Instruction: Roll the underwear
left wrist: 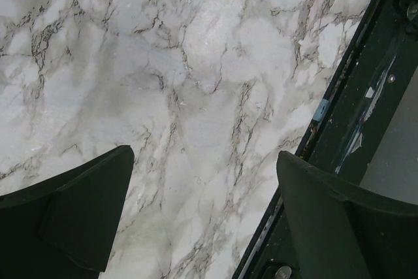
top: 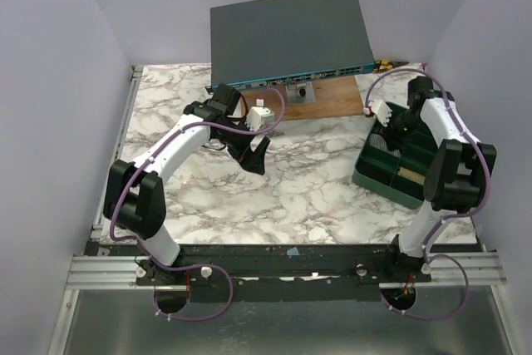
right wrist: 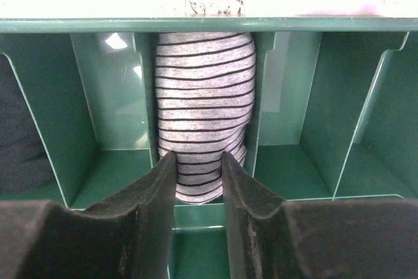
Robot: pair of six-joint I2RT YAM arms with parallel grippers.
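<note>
In the right wrist view, a striped grey-and-black rolled underwear (right wrist: 204, 89) stands in a middle compartment of the green organizer (right wrist: 333, 24). The fingertips of my right gripper press against its lower end, a little apart with striped fabric between them; whether they grip it cannot be told. A dark rolled item (right wrist: 19, 135) sits in the far left compartment. My left gripper stands open over bare marble, with nothing between its fingers.
The marble table (top: 274, 189) is clear in the middle. The organizer stands at the right. A dark panel (top: 291, 31) over a wooden board (top: 332, 101) occupies the back.
</note>
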